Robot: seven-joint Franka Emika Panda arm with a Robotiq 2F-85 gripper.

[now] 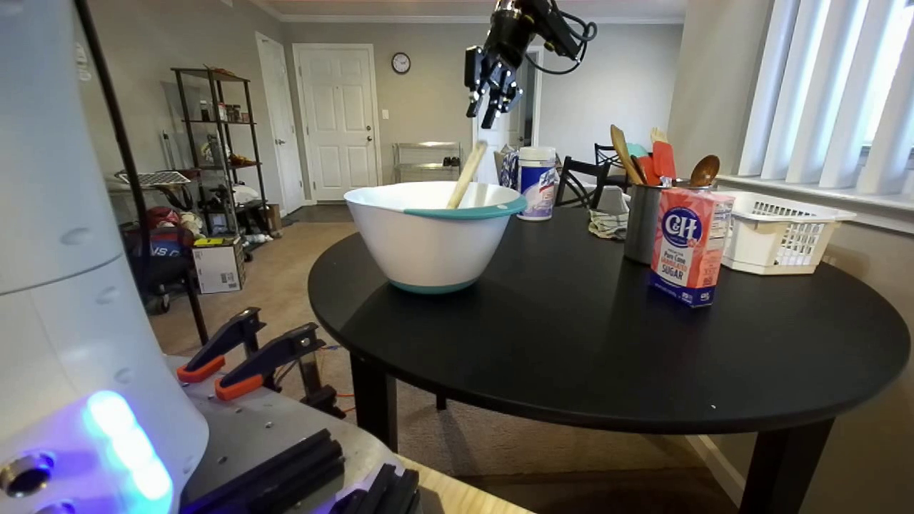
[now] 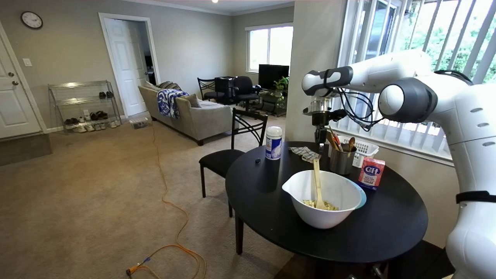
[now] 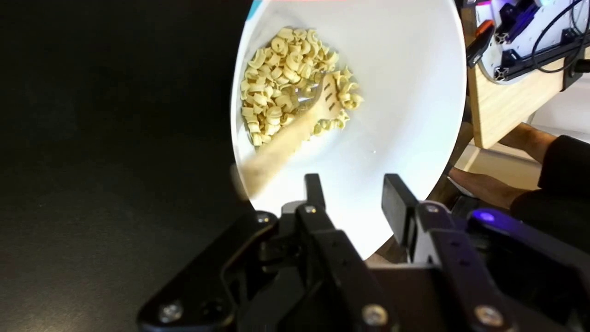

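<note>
A white mixing bowl (image 1: 428, 244) with a teal rim and base stands on the black round table. Curled dry pasta (image 3: 276, 77) lies in it, seen in the wrist view. A slotted wooden spoon (image 3: 296, 130) rests with its head in the pasta and its handle leaning over the bowl's rim. My gripper (image 1: 480, 116) hangs above the bowl, just over the handle's end and apart from it. In the wrist view the fingers (image 3: 316, 193) stand apart, with nothing between them; the spoon lies outside the gap.
A sugar carton (image 1: 685, 244), a metal utensil holder (image 2: 342, 160) and a white basket (image 1: 775, 231) stand together on one side of the table. A wipes canister (image 2: 274, 143) and a folded cloth (image 2: 304, 153) are behind the bowl. The table's front is clear.
</note>
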